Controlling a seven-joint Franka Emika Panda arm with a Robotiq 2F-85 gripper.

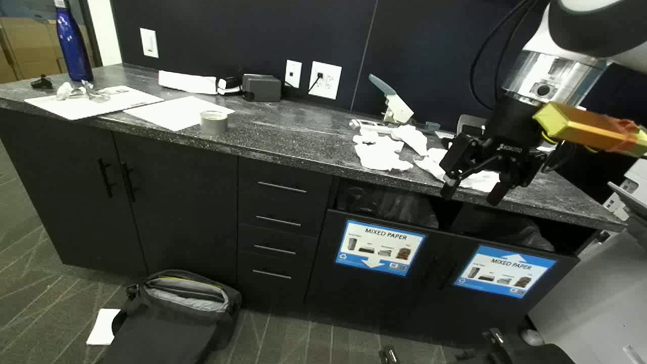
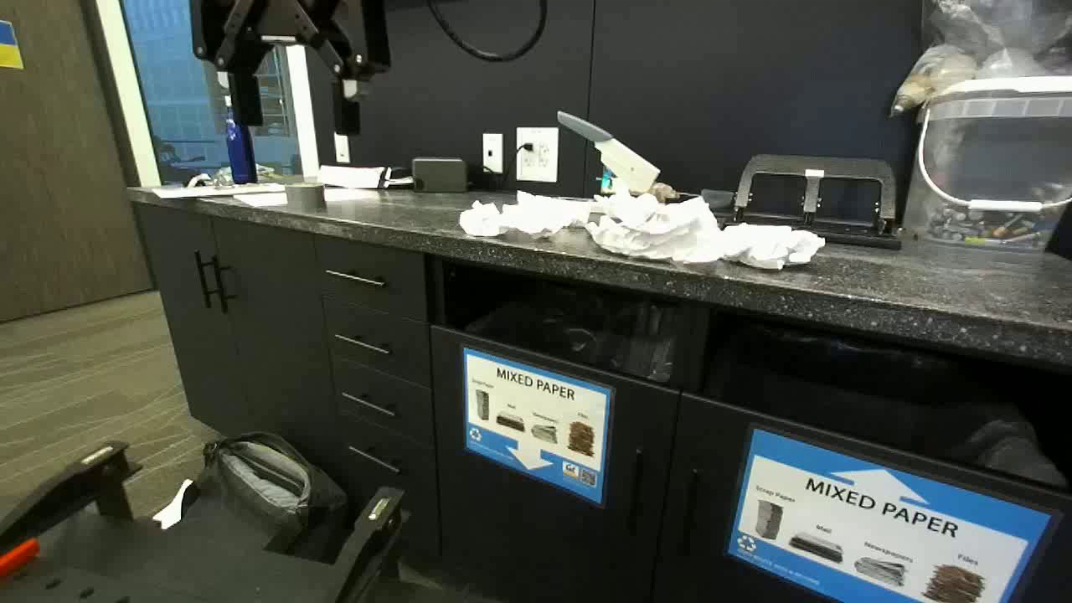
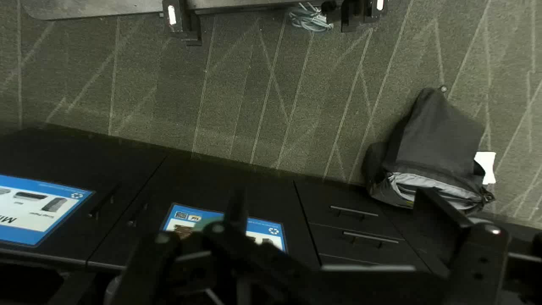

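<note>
With its fingers spread and nothing between them, my gripper (image 1: 473,191) is open in front of the counter's right part. From the other exterior side, the gripper (image 2: 296,115) hangs in the upper left, high and clear of the counter. The wrist view shows dark fingers (image 3: 441,208) set wide apart, with cabinet fronts and carpet beyond. Several crumpled white papers (image 1: 380,151) lie on the dark speckled counter (image 1: 291,140); their heap (image 2: 653,229) shows fully in exterior view 2. Below are two bin openings behind fronts with "Mixed Paper" signs (image 1: 380,247).
A grey tape roll (image 1: 213,123) stands near the counter's front edge, by flat white sheets (image 1: 176,112) and a blue bottle (image 1: 73,45). A black hole punch (image 2: 814,201) and clear bucket (image 2: 990,166) stand right. A bag (image 3: 432,147) lies on the floor.
</note>
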